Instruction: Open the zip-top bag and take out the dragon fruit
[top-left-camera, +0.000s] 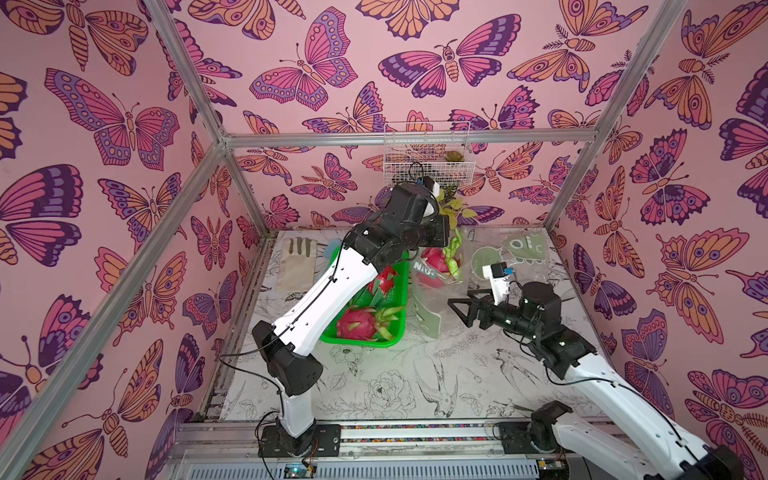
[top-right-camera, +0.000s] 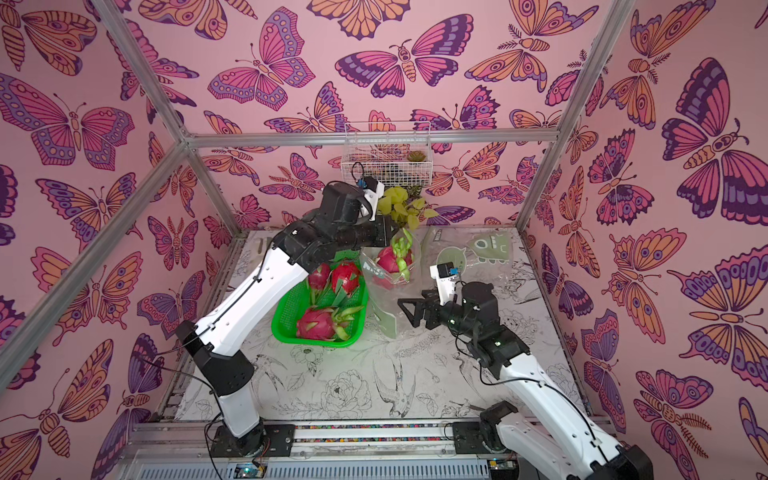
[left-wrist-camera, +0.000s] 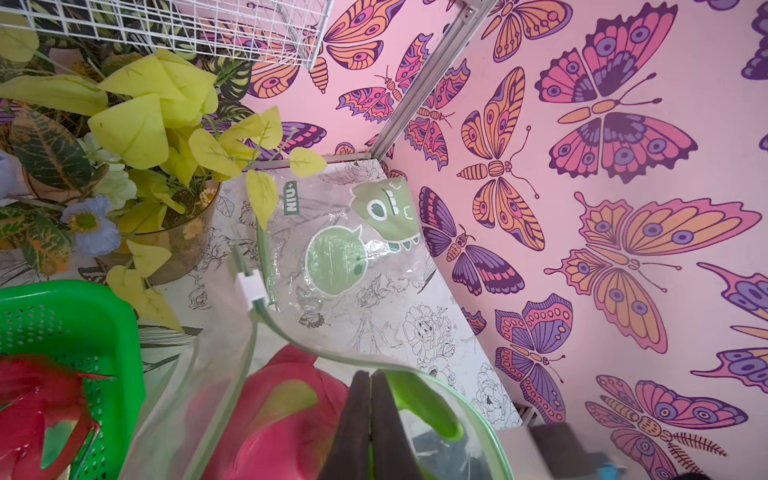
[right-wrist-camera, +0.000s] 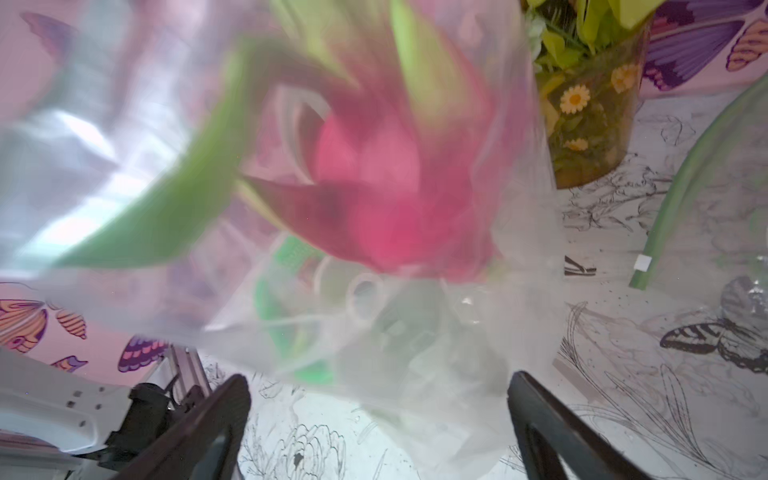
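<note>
The clear zip top bag (top-left-camera: 427, 316) hangs from my left gripper, which is shut on its green-edged rim. Its mouth gapes in the left wrist view, with the white slider (left-wrist-camera: 252, 288) at one side. Inside the bag rests the pink dragon fruit (left-wrist-camera: 280, 412), green leaves pointing toward the mouth. Seen through the film in the right wrist view, the dragon fruit (right-wrist-camera: 376, 172) is blurred. My right gripper (top-left-camera: 459, 313) stands open to the right of the bag, nothing held between its spread fingers. The left fingertips are hidden in both top views.
A green basket (top-right-camera: 280, 324) with several dragon fruits stands left of the bag. Another clear bag (left-wrist-camera: 336, 260) lies flat at the back right. A potted plant (left-wrist-camera: 172, 232) and a wire rack (top-left-camera: 428, 172) are behind. The front table is clear.
</note>
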